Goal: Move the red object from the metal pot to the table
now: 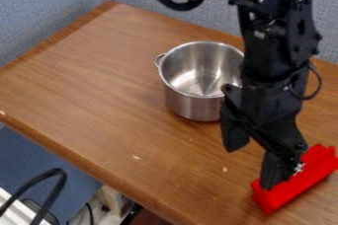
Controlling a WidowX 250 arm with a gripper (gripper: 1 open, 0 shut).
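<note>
The red object, a block-like shape, lies on the wooden table near its front right edge. Part of it is hidden behind my gripper. My black gripper is open, its two fingers spread apart, just up and to the left of the red object in the view. Nothing shows between the fingers. Farther back stands the metal pot, upright; the arm covers its right side, and no red shows in the part of its inside that I can see.
Bare tabletop stretches across the left and middle. The table's front left edge drops to a lower area with black cables. A grey-blue wall stands behind.
</note>
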